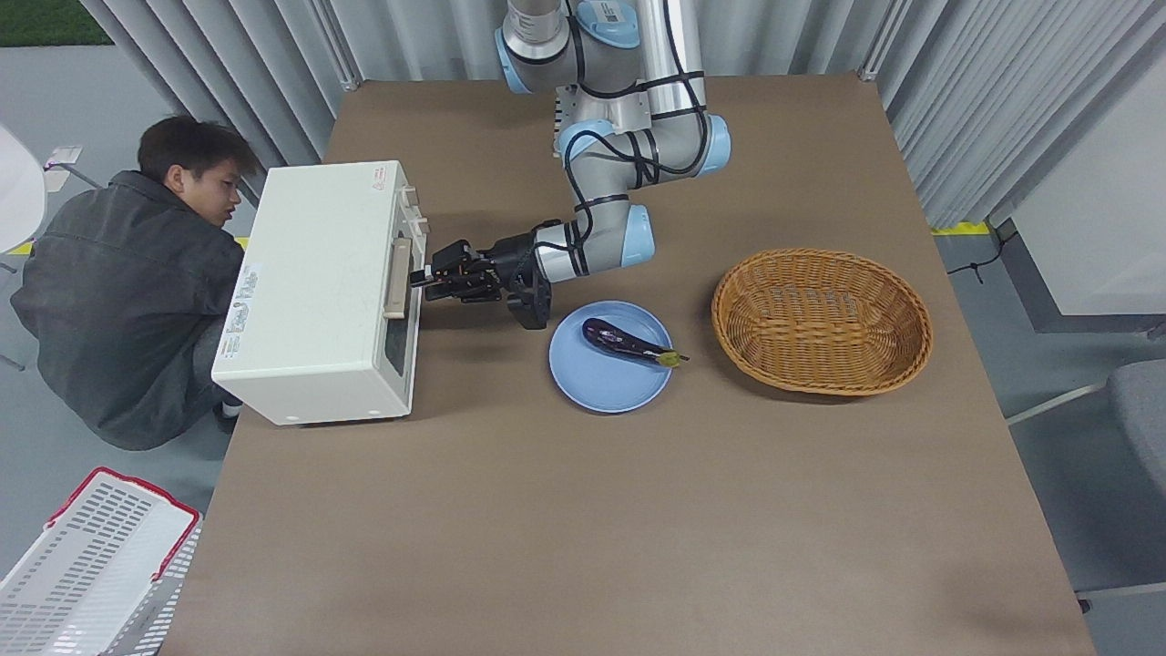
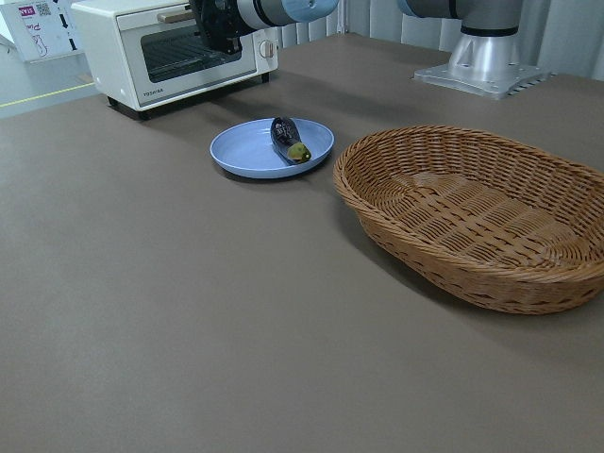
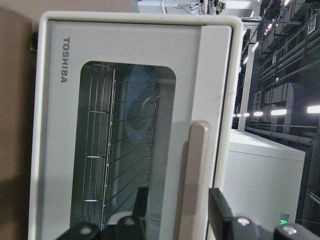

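Note:
A white Toshiba toaster oven stands at the left of the table with its glass door shut and a pale bar handle. My gripper is just in front of the door; in the wrist view its fingers are open, one on each side of the handle's lower part, apparently short of gripping it. The front camera shows a dark purple eggplant lying on a blue plate to the right of the oven.
An oval wicker basket sits at the right of the table. The front part of the table is clear. A person crouches on the floor beside the table, behind the oven.

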